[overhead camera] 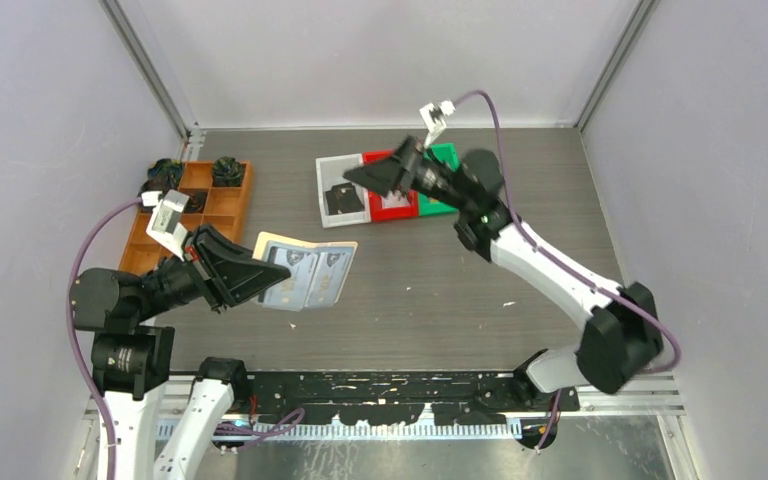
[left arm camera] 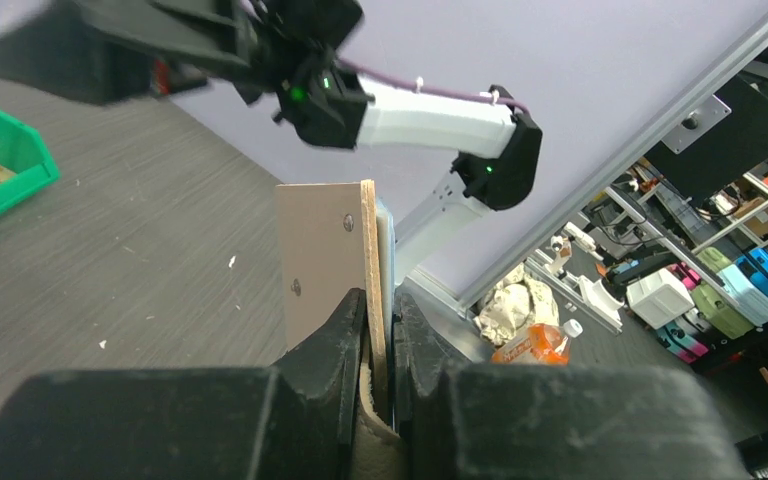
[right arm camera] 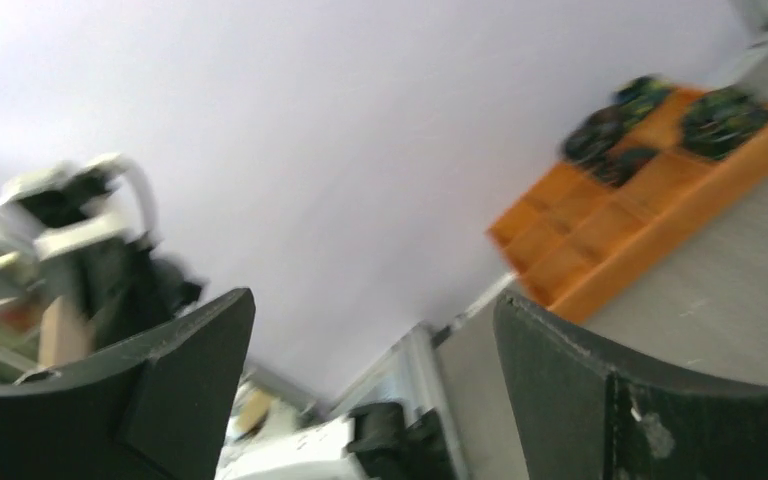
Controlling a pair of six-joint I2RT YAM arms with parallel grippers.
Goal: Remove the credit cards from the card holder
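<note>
A tan card holder (left arm camera: pixel 322 250) stands upright, gripped in my left gripper (overhead camera: pixel 269 285), fingers closed round its edge. Seen from the top, it is open, with clear sleeves holding pale blue cards (overhead camera: pixel 325 275). My right gripper (overhead camera: pixel 365 172), blurred in the top view, hangs over the white bin, above and to the right of the holder, its fingers apart. In the right wrist view nothing sits between them.
White (overhead camera: pixel 325 205), red (overhead camera: pixel 390 215) and green (overhead camera: pixel 438 208) bins stand at the back. An orange compartment tray (overhead camera: pixel 222 225) with dark bundles is at the left. The middle table (overhead camera: pixel 420 310) is clear.
</note>
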